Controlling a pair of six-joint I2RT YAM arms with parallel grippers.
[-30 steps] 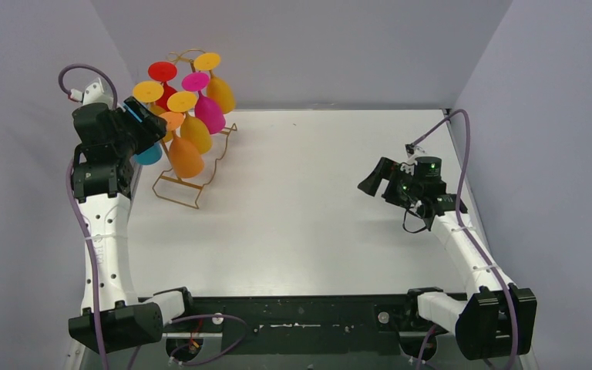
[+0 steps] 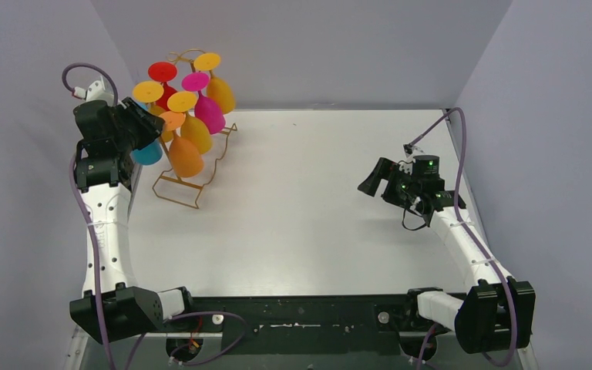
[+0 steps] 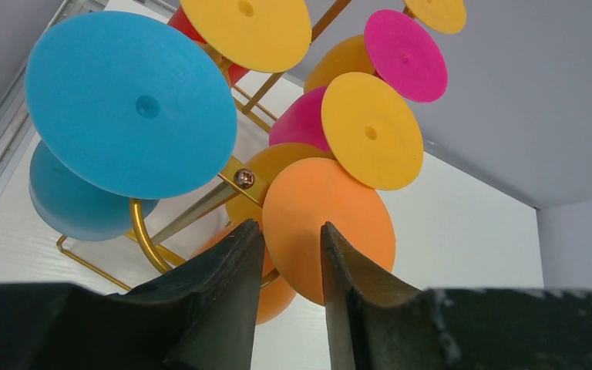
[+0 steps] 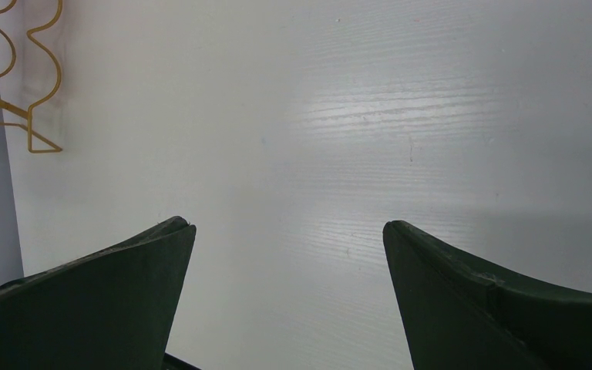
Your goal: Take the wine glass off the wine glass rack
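Colourful wine glasses hang upside down on a gold wire rack [image 2: 177, 182]. At its front is the orange glass [image 2: 186, 159], bowl down, its round base [image 3: 347, 208] uppermost. Over at the left side of the rack, my left gripper points at this base, a gap showing between its fingertips. The right finger [image 3: 338, 262] overlaps the base in the left wrist view; whether they touch is unclear. A blue glass [image 3: 131, 104] hangs left of it, partly covered by the gripper in the top view. My right gripper stands open and empty above the table's right side.
Yellow [image 2: 182, 102], pink [image 2: 210, 116] and red [image 2: 163, 72] glasses hang close behind the orange one. The white table [image 2: 301, 208] is bare between the rack and my right arm. Grey walls enclose the left, back and right.
The left gripper's fingers have come closer together, and the blue seen between them in the top view is gone. The left arm has shifted slightly. The glasses stay put; the right arm barely moved.
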